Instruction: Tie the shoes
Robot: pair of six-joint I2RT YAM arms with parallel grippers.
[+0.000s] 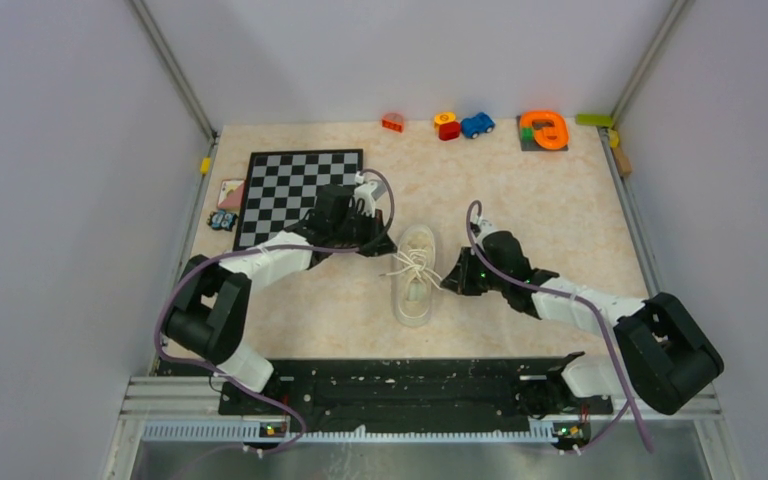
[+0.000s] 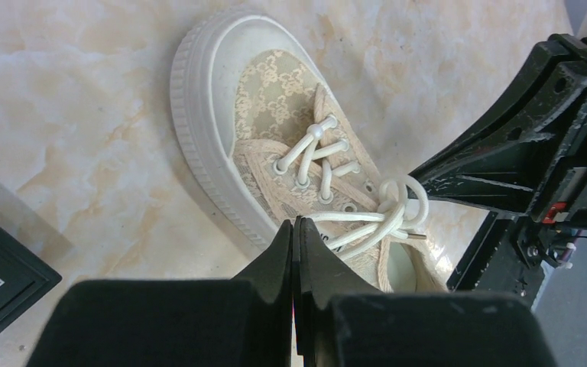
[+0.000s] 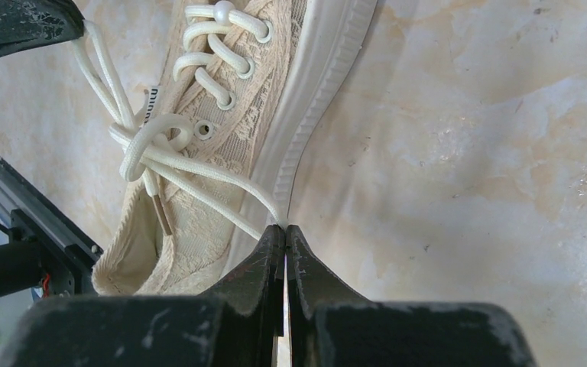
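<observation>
A single cream lace shoe stands upright mid-table, toe toward the back. White laces form a loose knot over it, with strands stretched to both sides. My left gripper is just left of the shoe, shut on a lace strand; in the left wrist view its fingertips meet where the strand ends. My right gripper is at the shoe's right side, shut on lace strands, which run into its tips in the right wrist view.
A checkerboard lies at the back left. Toy blocks, a blue car and an orange toy line the back edge. The table's front middle and right middle are clear around the shoe.
</observation>
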